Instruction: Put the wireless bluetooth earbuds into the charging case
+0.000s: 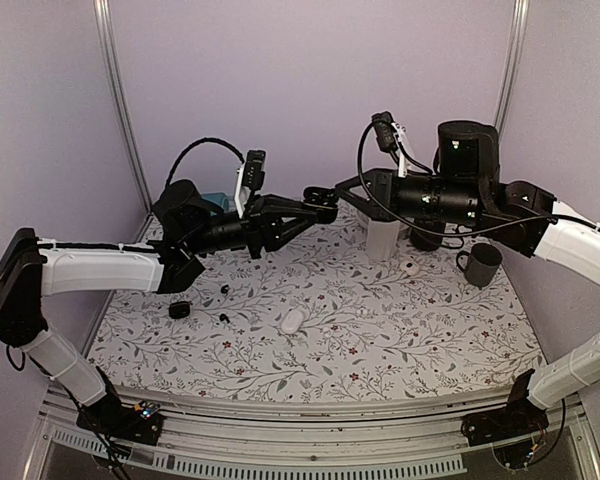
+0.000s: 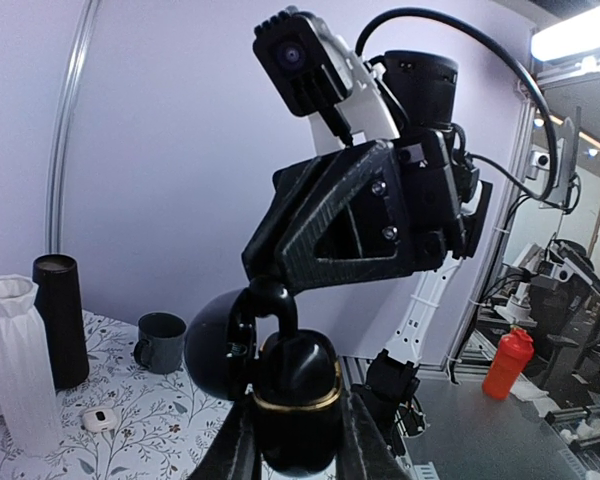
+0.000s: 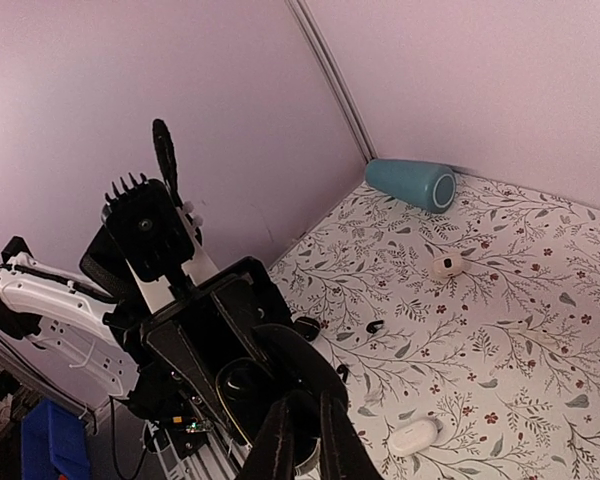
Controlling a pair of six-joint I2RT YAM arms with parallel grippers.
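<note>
A black charging case [image 2: 298, 445] with a gold rim is held off the table, my left gripper [image 1: 306, 214] shut on it. Its rounded lid [image 2: 208, 345] stands open to one side in the left wrist view. From above, the tips of my right gripper [image 1: 342, 191] meet the case. They are shut on a small glossy black curved piece [image 2: 272, 295], which looks like an earbud, between lid and body. How far this piece sits in the case is hidden. In the right wrist view, the lid [image 3: 300, 358] rises in front of the right fingertips.
On the table lie two small black pieces [image 1: 224, 289], a small black case [image 1: 180, 310] and a white case [image 1: 293, 321]. A white vase [image 1: 382, 238] and a dark mug [image 1: 480, 264] stand at the right. The table's middle is mostly clear.
</note>
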